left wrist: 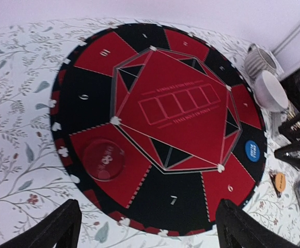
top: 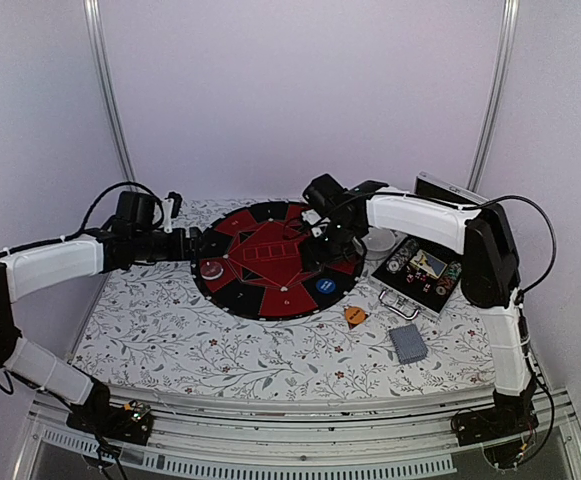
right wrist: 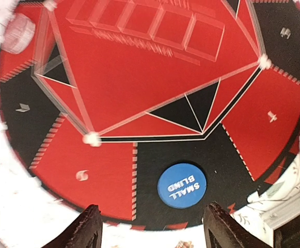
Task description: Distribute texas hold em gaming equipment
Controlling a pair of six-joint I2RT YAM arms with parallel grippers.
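Note:
The round poker mat fills the middle of the table. A blue SMALL BLIND disc lies flat on a black segment at its near right, below my right gripper, whose fingers stand apart with nothing between. A clear red-tinted disc lies on the mat's left side. My left gripper is open over the left of the mat, empty. An orange disc and a deck of cards lie off the mat at the right.
An open case with chips and cards stands at the right, its handle toward the front. White containers stand beside the mat's right edge. The front left of the table is clear.

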